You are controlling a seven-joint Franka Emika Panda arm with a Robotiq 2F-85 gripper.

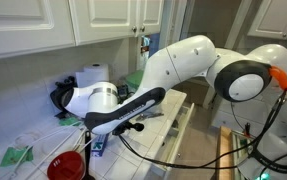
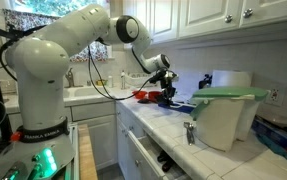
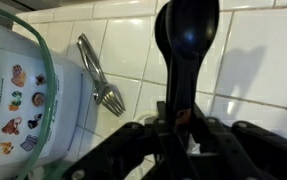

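In the wrist view my gripper is shut on a black utensil (image 3: 191, 35), whose smooth, rounded end stretches up past the top edge. A reddish patch shows low on it, close to the fingers. Exterior view 1 has the gripper (image 1: 129, 127) low over the white counter, partly hidden by the arm. From the other side, exterior view 2 shows the gripper (image 2: 166, 97) as a small dark shape toward the far end of the counter.
A silver fork (image 3: 101, 75) lies on the tiles beside a green-rimmed container (image 3: 25, 90) with food pictures. A red bowl (image 1: 65, 166) stands at the counter's near left. A large bin with a green lid (image 2: 223, 92) occupies the right of exterior view 2. An open drawer (image 2: 135, 155) juts out below the counter.
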